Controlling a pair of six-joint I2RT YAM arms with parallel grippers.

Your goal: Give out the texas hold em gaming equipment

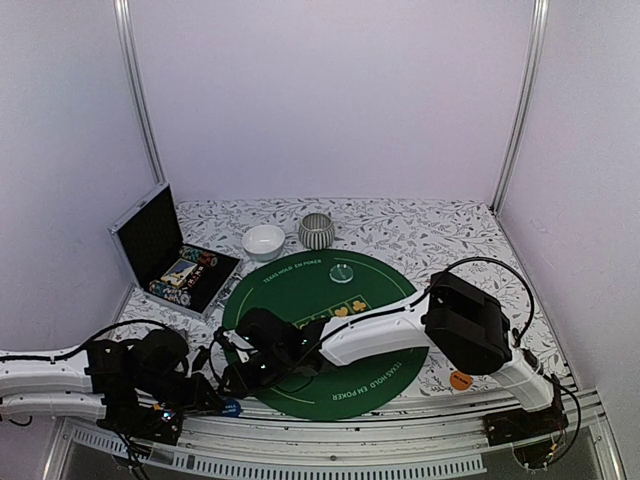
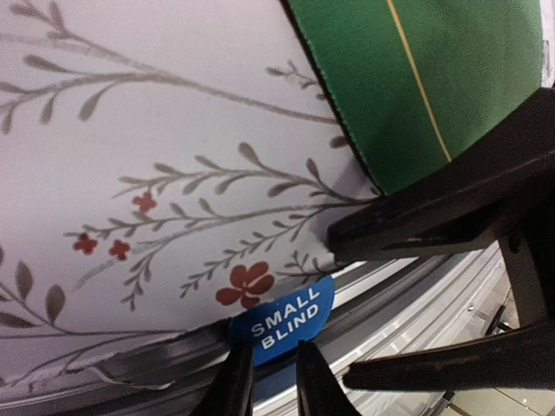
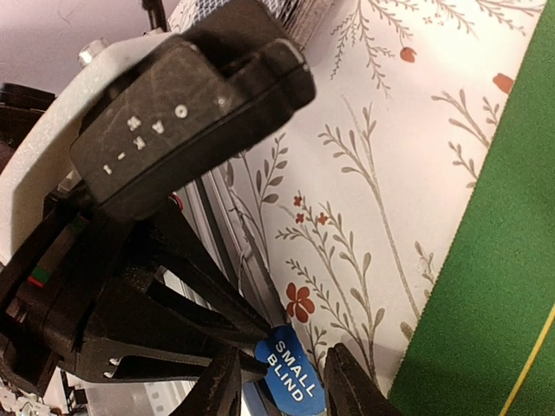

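A blue round "SMALL BLIND" disc [image 1: 231, 408] is at the table's front edge, left of the green poker mat [image 1: 375, 385]. My left gripper [image 1: 212, 403] is shut on this disc; the left wrist view shows the blue disc [image 2: 290, 314] at the fingertips of the left gripper. From the other side comes my right gripper [image 1: 226, 378], its fingers apart. In the right wrist view the lettered disc [image 3: 293, 381] appears between and beyond the spread fingers of the right gripper, with the left gripper's fingers on its left side.
An open case [image 1: 222, 266] with chips and cards stands at the left. Behind the mat are a white bowl [image 1: 264, 240] and a striped cup [image 1: 317, 232]. A clear disc [image 1: 341, 273] lies on the mat; an orange disc [image 1: 461, 380] lies right of it.
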